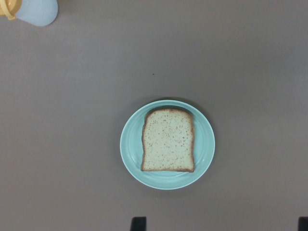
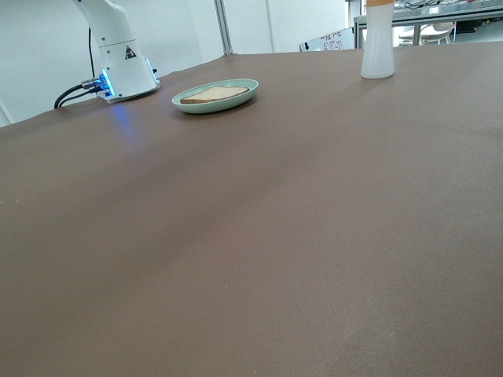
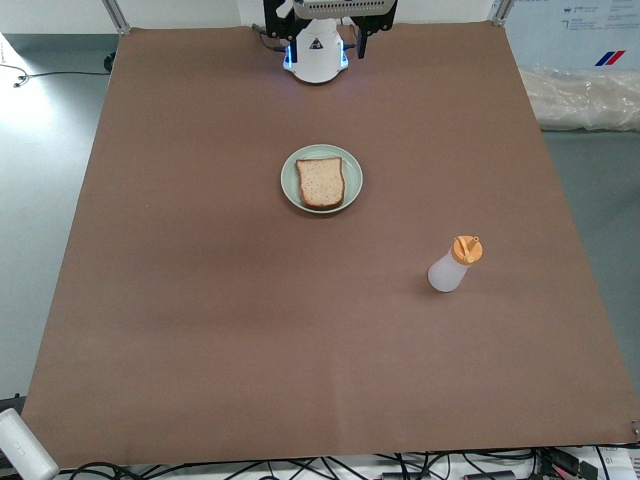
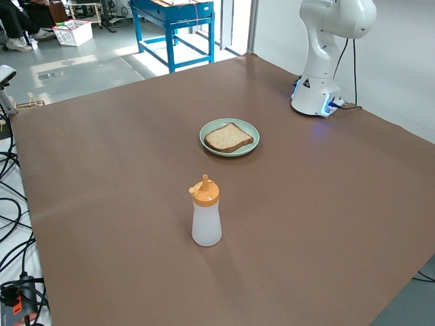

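Note:
A slice of bread (image 3: 320, 182) with brown crust lies on a pale green plate (image 4: 246, 146) near the middle of the table. A squeeze bottle (image 4: 206, 223) with a translucent body and orange cap stands apart from the plate, at the top left in the wrist view. My gripper is above the table at the arm's base end, its two dark fingertips wide apart at the bottom edge of the wrist view, with nothing seen between them.
The brown table (image 3: 220, 330) is otherwise clear. The white arm base (image 4: 314, 95) stands at its far edge in the camera left view. Cables (image 4: 17, 224) run along the opposite edge, off the tabletop.

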